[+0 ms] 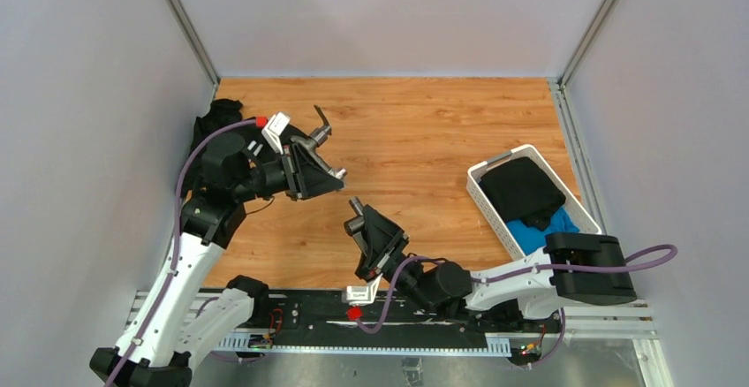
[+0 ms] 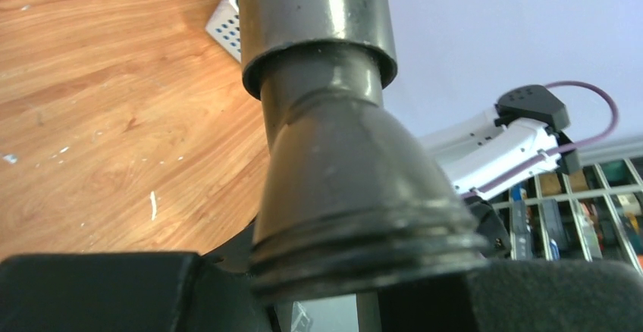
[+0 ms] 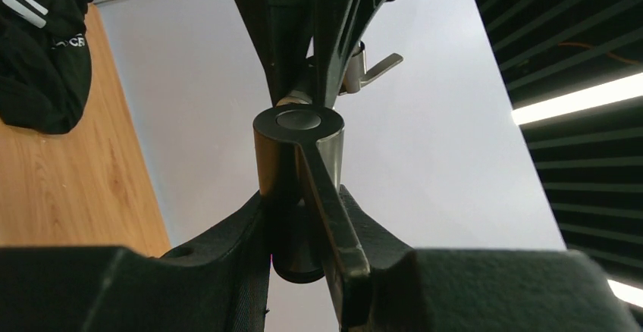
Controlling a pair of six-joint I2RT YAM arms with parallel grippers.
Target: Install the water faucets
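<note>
A metal faucet (image 1: 316,140) with a side lever is held in my left gripper (image 1: 309,170), above the table at center left; its grey body (image 2: 349,173) fills the left wrist view. Lower and to the right, my right gripper (image 1: 375,232) points upward with a dark cylindrical piece (image 3: 299,131) bearing a lever between its fingers; how tightly they close on it is hidden. In the right wrist view this piece stands in front of my left gripper and the faucet, apart from them in the top view.
The wooden table (image 1: 415,122) is clear at the back and middle. A black cloth (image 1: 212,122) lies at the left. A white basket (image 1: 478,193) with black and blue cloths sits at the right. Walls border both sides.
</note>
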